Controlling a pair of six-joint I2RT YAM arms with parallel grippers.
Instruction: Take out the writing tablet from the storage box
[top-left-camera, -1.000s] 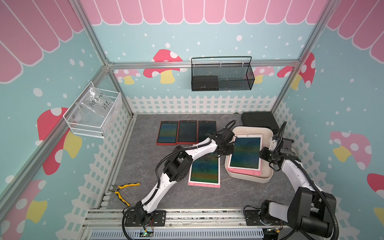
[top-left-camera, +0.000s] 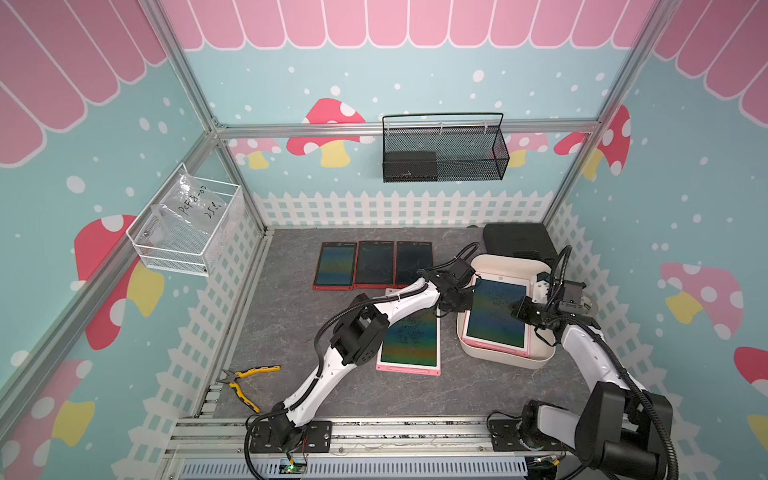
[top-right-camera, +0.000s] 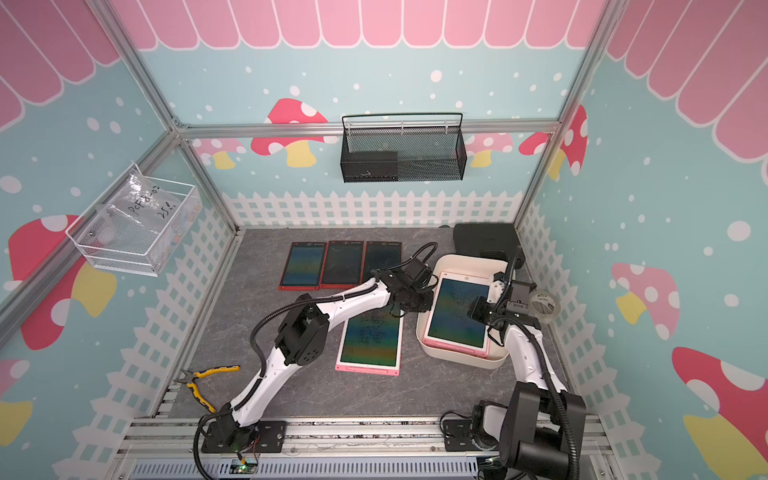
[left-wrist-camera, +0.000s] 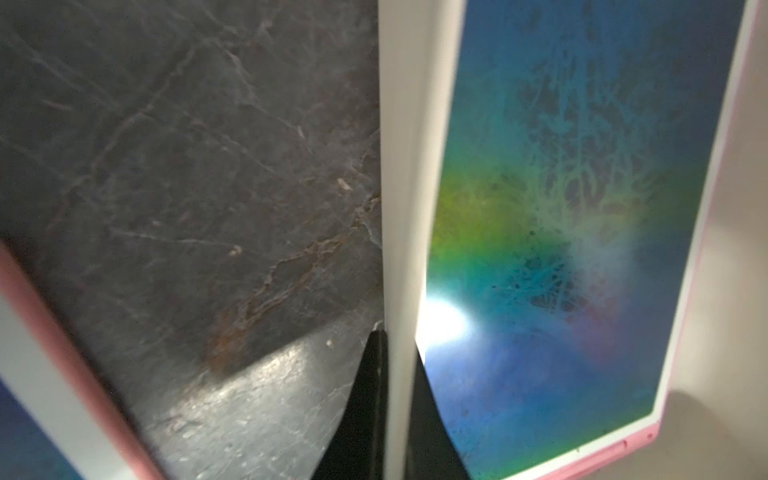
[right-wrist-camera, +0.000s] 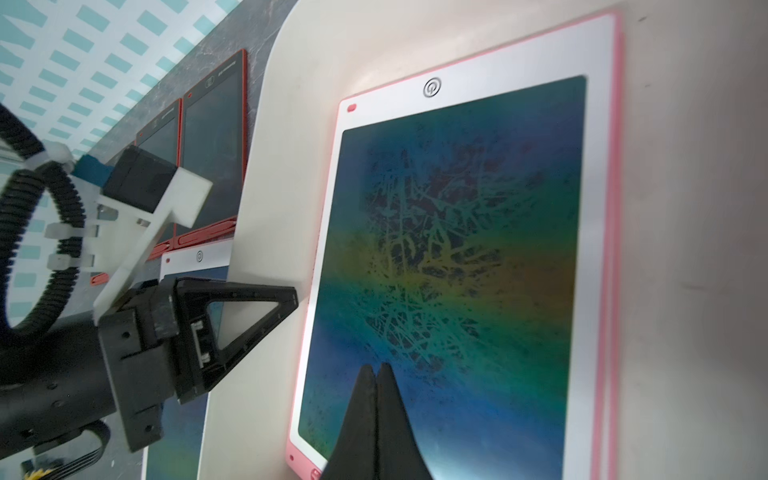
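Observation:
A pink-edged white writing tablet (top-left-camera: 494, 312) with a dark, colourful screen lies in the cream storage box (top-left-camera: 505, 358); a second pink edge shows along its right side in the right wrist view. My left gripper is shut on the box's left wall (left-wrist-camera: 412, 200), one finger on each side. Over the tablet's screen (right-wrist-camera: 448, 280), near its lower part, my right gripper is shut with nothing between its fingertips. Whether those tips touch the screen I cannot tell.
Another pink tablet (top-left-camera: 409, 348) lies left of the box, partly under my left arm. Several red tablets (top-left-camera: 374, 264) line up at the back. Behind the box stands a black case (top-left-camera: 518, 240); yellow pliers (top-left-camera: 254, 371) lie front left. The front left of the table is clear except for the yellow pliers.
The box has shifted right with the tablet inside and my left gripper at its wall. My right gripper has moved left over the tablet; a second ago it was at its right edge. Its fingers closed without getting hold of the tablet.

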